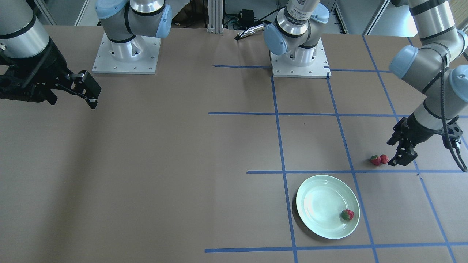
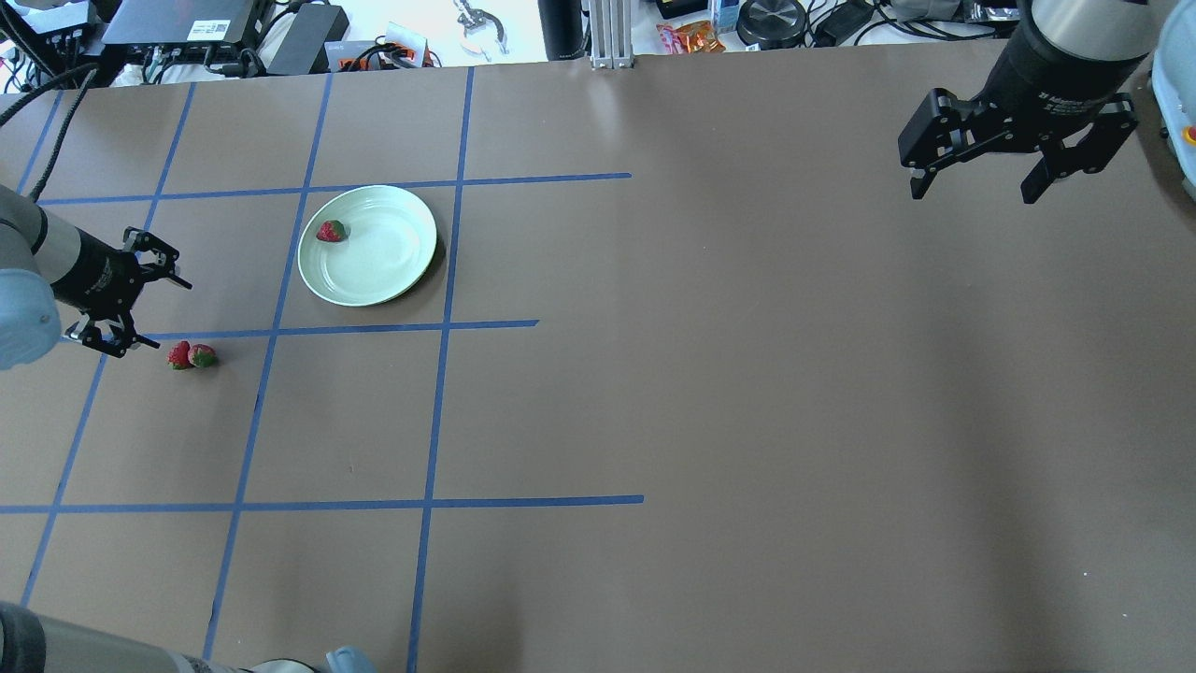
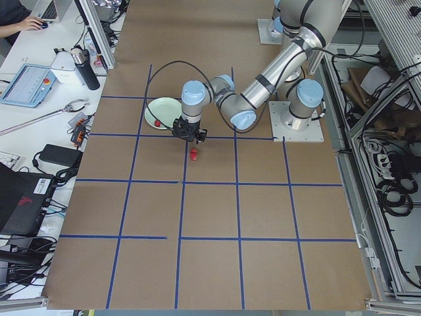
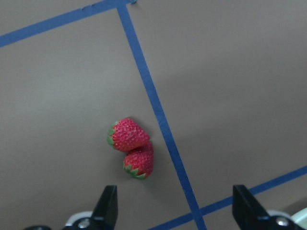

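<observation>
Two red strawberries (image 4: 127, 135) lie touching on the taped table, seen also in the front view (image 1: 375, 160) and top view (image 2: 179, 354). My gripper (image 1: 397, 151) hangs just beside and above them, open, with empty space between its fingers; in the wrist view its two fingertips frame the berries from below. A pale green plate (image 1: 324, 201) lies nearer the front camera, holding one strawberry (image 1: 347, 214); in the top view the plate (image 2: 370, 264) is toward the back of the table from the pair.
Another arm's black gripper (image 2: 1015, 140) hangs at the far side, away from the berries. Other arm bases (image 1: 298, 68) stand along the table edge. The middle of the table (image 2: 762, 359) is clear. Equipment and cables lie beyond the edges.
</observation>
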